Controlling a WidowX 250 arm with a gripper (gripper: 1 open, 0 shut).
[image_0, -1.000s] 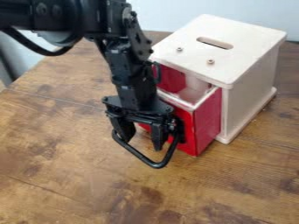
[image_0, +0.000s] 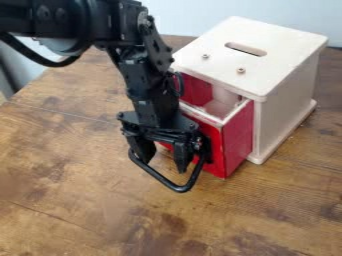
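My black gripper (image_0: 166, 152) hangs low at the centre of the camera view, pressed close in front of a red door or drawer front (image_0: 229, 145) on a small pale wooden box (image_0: 281, 105). The box has a slot in its top and two screw heads. Behind the red panel a red interior shows. Whether the fingers are open or shut, or on the panel, is hard to tell.
The brown wooden table (image_0: 74, 190) is clear to the left and in front. A white wall (image_0: 267, 12) stands behind the box.
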